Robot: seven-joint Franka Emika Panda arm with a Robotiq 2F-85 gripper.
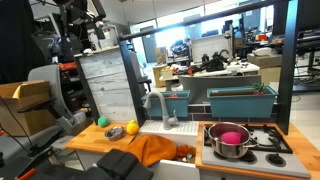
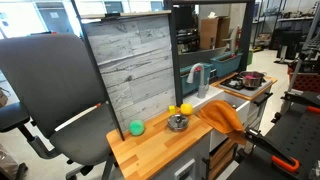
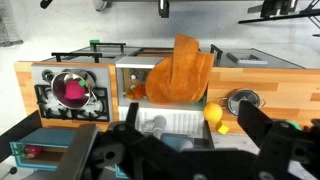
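Note:
My gripper stands open high above the toy kitchen, its dark fingers spread at the bottom of the wrist view with nothing held. An orange cloth [image 3: 180, 75] drapes over the sink area at the counter's middle and hides part of the basin. A steel pot [image 1: 230, 140] with a pink item [image 1: 231, 138] inside rests on the stove [image 1: 268, 153]. On the wooden counter's other side are a small silver pot [image 2: 178, 122], a yellow round item [image 3: 213, 112] and a green round item [image 2: 137, 127].
A faucet [image 1: 160, 103] rises behind the sink. Blue shelf bins [image 1: 240, 103] and a dark overhead bar [image 1: 215, 18] frame the back. Small items [image 1: 185, 153] show beside the cloth. Bare wood [image 2: 150, 150] lies near the green item. An office chair [image 2: 60, 100] stands outside the counter.

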